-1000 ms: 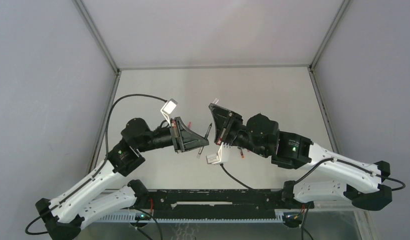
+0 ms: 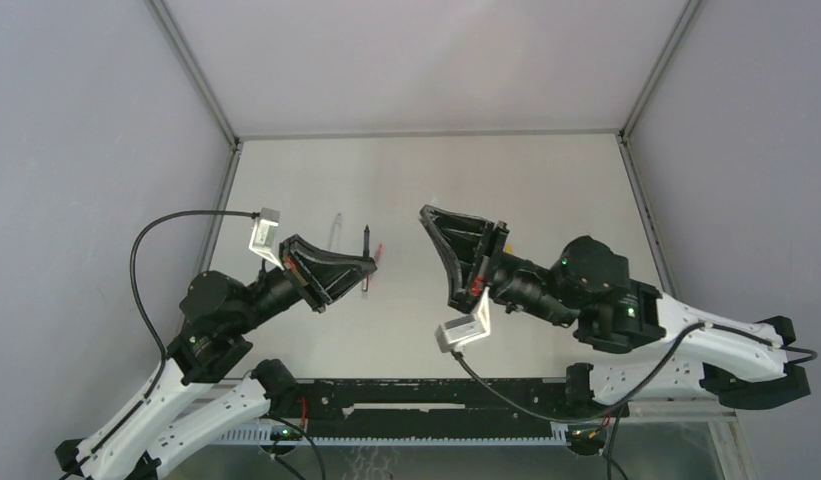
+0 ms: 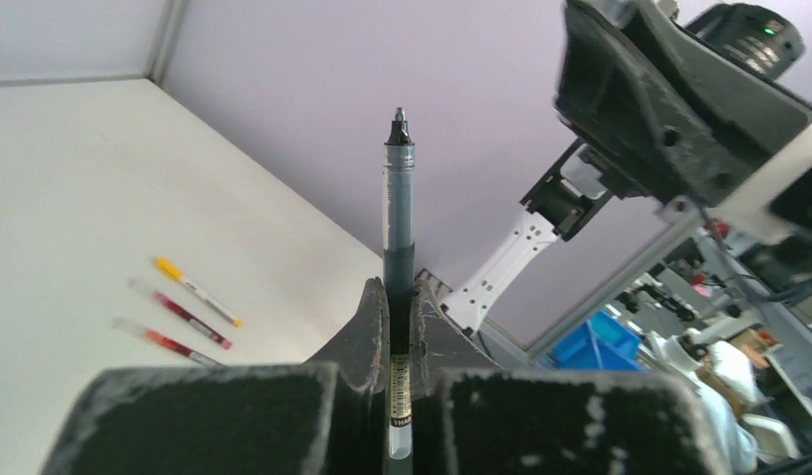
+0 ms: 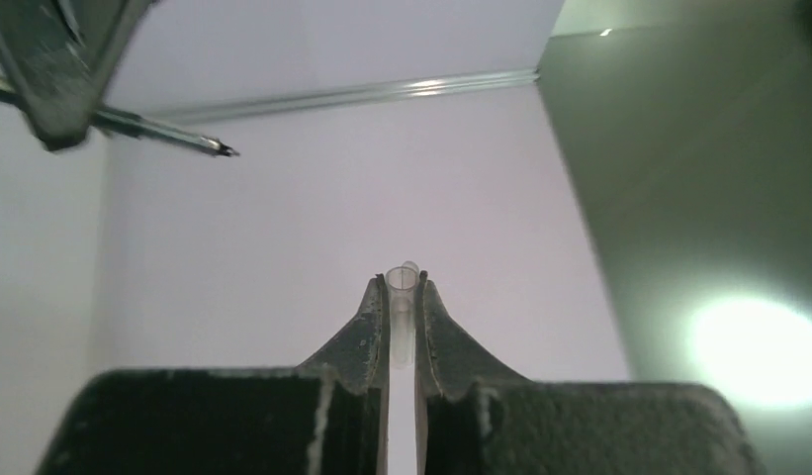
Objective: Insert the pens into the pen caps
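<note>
My left gripper (image 2: 368, 266) is shut on a dark pen (image 3: 399, 208), held upright with its tip up in the left wrist view. In the top view this pen (image 2: 366, 240) crosses the fingertips. My right gripper (image 2: 428, 214) stands to its right, apart from it. In the right wrist view a clear cap (image 4: 402, 307) sits between the right fingertips, which look closed round it; the dark pen (image 4: 184, 137) is at upper left. On the table lie a yellow pen (image 3: 194, 286), a pink pen (image 3: 189, 317) and an orange-red pen (image 3: 169, 344), the latter two with clear caps.
The white table (image 2: 556, 180) is bordered by walls on the back and sides. A clear object (image 2: 335, 230) and a red one (image 2: 379, 250) show beside the left gripper. The back of the table is mostly clear.
My left gripper has moved left with the dark pen. The right gripper turned, its arm shifting right and toward the front.
</note>
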